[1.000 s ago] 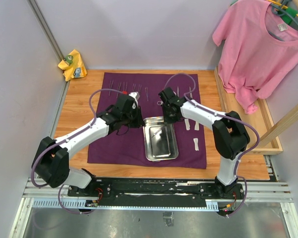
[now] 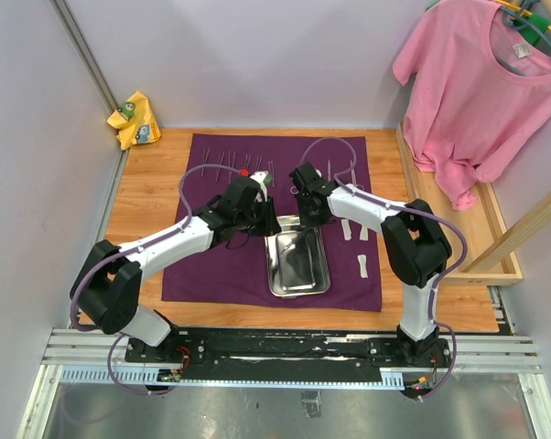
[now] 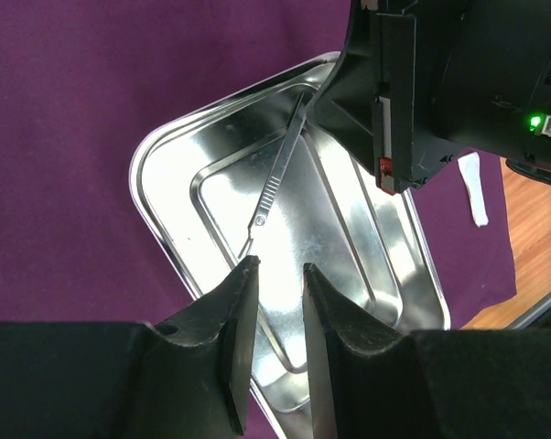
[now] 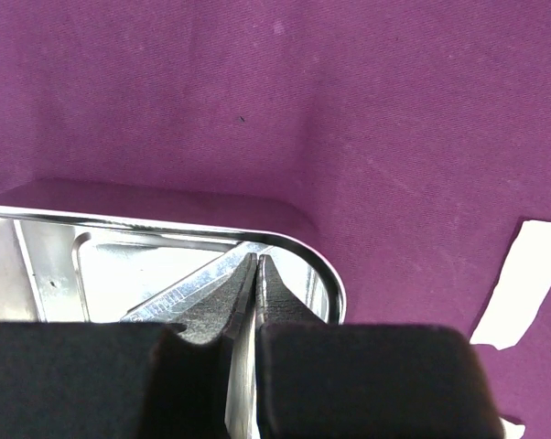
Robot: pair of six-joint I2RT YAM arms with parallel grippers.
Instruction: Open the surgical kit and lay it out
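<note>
A steel tray (image 2: 278, 279) lies on the purple cloth (image 2: 211, 283), holding a long scalpel handle (image 3: 275, 174). My right gripper is shut at the tray's far end, over the handle's end; I cannot tell whether anything thin is between its fingertips. My left gripper hangs part open over the tray's left side, near the handle's lower end, with nothing seen between its fingers. Slim instruments (image 2: 221, 160) lie in rows along the cloth's back, and white strips (image 4: 518, 283) lie right of the tray.
A yellow bag (image 2: 134, 123) leans at the back left. A pink shirt (image 2: 477, 91) hangs over a wooden frame (image 2: 513, 238) at the right. The cloth's front left is clear.
My left gripper has moved rightward, closer to the right gripper and the tray. The right arm has shifted slightly left. The tray stays put.
</note>
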